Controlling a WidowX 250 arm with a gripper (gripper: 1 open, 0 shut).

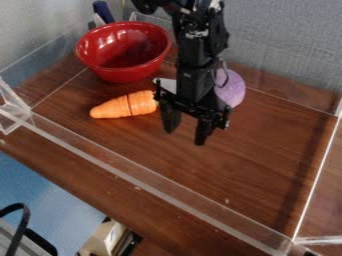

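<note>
My black gripper [186, 122] hangs low over the wooden board at the centre, its fingers apart with nothing visible between them. An orange carrot [118, 106] lies on the board to its left, its right end partly hidden by the gripper. A purple round object [230, 87] sits behind the gripper to the right, partly hidden. A red bowl [118, 55] stands at the back left.
Clear plastic walls border the board [241, 170], whose front and right parts are bare. A dark blue handle [103, 12] rises behind the bowl at the back wall. Something white sits behind the gripper, mostly hidden.
</note>
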